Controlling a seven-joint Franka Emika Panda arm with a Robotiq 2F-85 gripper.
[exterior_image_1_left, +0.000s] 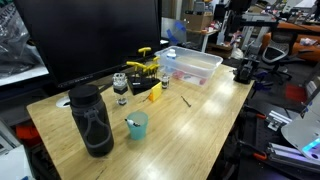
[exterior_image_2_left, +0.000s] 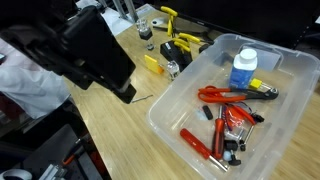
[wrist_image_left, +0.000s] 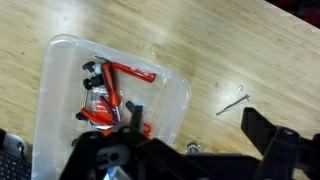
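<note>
My gripper stands open, its two black fingers far apart with nothing between them. Below it in the wrist view are the right edge of a clear plastic bin (wrist_image_left: 182, 95) and bare table. Inside the bin, red-handled pliers (exterior_image_2_left: 221, 96), a red screwdriver (exterior_image_2_left: 195, 144) and several small dark tools lie together, with a white bottle (exterior_image_2_left: 244, 66) behind them. A thin metal piece (wrist_image_left: 233, 104) rests on the wood near the right finger. In exterior view 2 the dark arm covers much of the left side.
A black cylinder (exterior_image_1_left: 92, 122) and a teal cup (exterior_image_1_left: 137, 125) stand at the table's near left. Yellow-handled hex keys (exterior_image_1_left: 145, 67), a yellow block (exterior_image_1_left: 155, 92) and small jars (exterior_image_1_left: 120, 88) cluster before the monitor (exterior_image_1_left: 90, 35). The table's right front is clear.
</note>
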